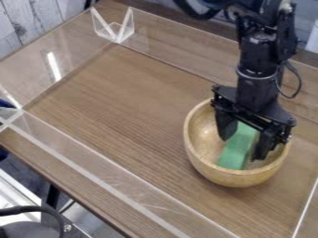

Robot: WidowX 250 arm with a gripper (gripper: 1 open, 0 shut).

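A black robot gripper [252, 128] reaches down from the top right into a round tan wooden bowl [205, 153], with its two fingers spread over a green object [233, 153] lying inside. The green object is partly hidden by the fingers; whether they touch it I cannot tell.
The bowl stands on a wooden table [112, 112], whose left half is mostly clear. A small clear V-shaped plastic piece [114, 28] is at the back left. A black cable shows at the lower left, beyond the table edge.
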